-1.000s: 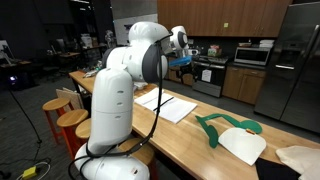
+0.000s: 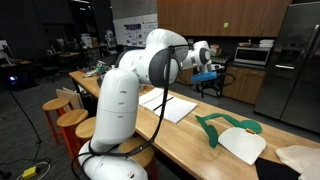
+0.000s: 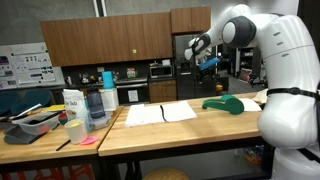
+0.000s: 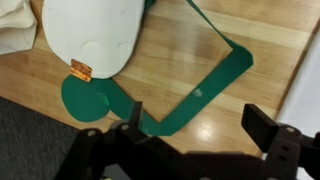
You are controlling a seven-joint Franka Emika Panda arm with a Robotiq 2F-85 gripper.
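Observation:
My gripper hangs open above the table, its two dark fingers wide apart with nothing between them. Beneath it in the wrist view runs a bent green band (image 4: 195, 100), with a rounded green end (image 4: 84, 100) at the left. A white flat piece (image 4: 92, 28) with an orange tag (image 4: 80, 70) lies beside that end. Exterior view 1 has the gripper (image 2: 209, 86) high over the far side of the table, with a green piece (image 2: 208, 131) and a white piece (image 2: 242, 143) on the wood nearer the camera.
White sheets (image 2: 170, 107) with a dark strip lie on the table's left side. A black item (image 2: 276, 170) and a pale cloth (image 2: 300, 156) occupy the right corner. Orange stools (image 2: 72, 118) stand along the left edge. Bare wood (image 2: 180, 140) shows in the middle.
In exterior view 1 the arm has swung out rightward and the gripper has come across toward the table's right part, over the earlier second. The things on the table look unmoved.

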